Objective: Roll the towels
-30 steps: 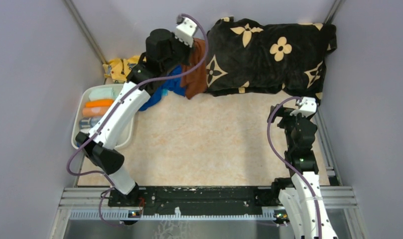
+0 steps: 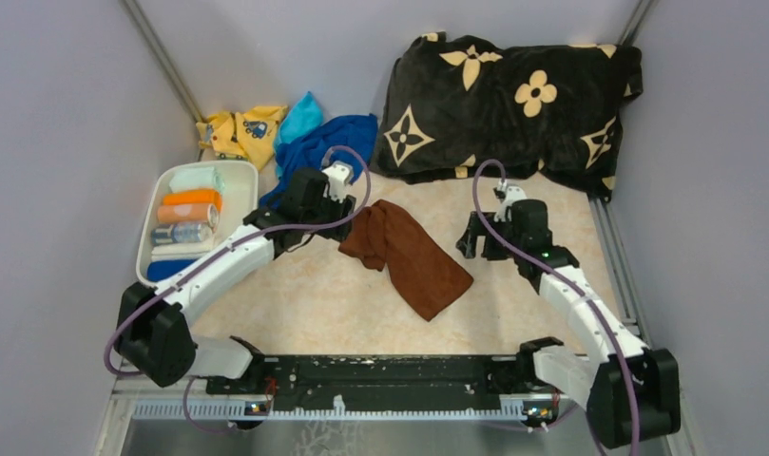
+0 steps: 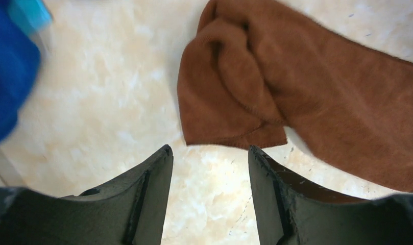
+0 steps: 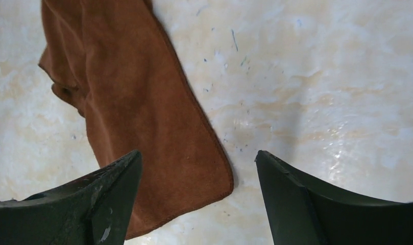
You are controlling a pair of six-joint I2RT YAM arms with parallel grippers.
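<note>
A brown towel point(image 2: 413, 258) lies in the middle of the table, its left end bunched and folded over, its right end flat. In the left wrist view the towel's creased end point(image 3: 219, 92) shows just beyond my left gripper, which is open and empty. My right gripper has its fingers apart with nothing held between them; the flat corner of the towel point(image 4: 204, 178) shows between and beyond them. From above, the right gripper point(image 2: 471, 237) hovers to the right of the towel, and the left gripper point(image 2: 340, 226) is at its left end.
A white bin point(image 2: 238, 199) holding several rolled towels stands at the left. Behind it lie a yellow towel point(image 2: 252, 133) and a blue towel point(image 2: 337, 138). A black patterned blanket point(image 2: 513, 114) fills the back. The front of the table is clear.
The brown towel, earlier hanging from my left gripper at the back, now lies on the table, released. My left gripper has come forward and down; the right has moved left toward the towel.
</note>
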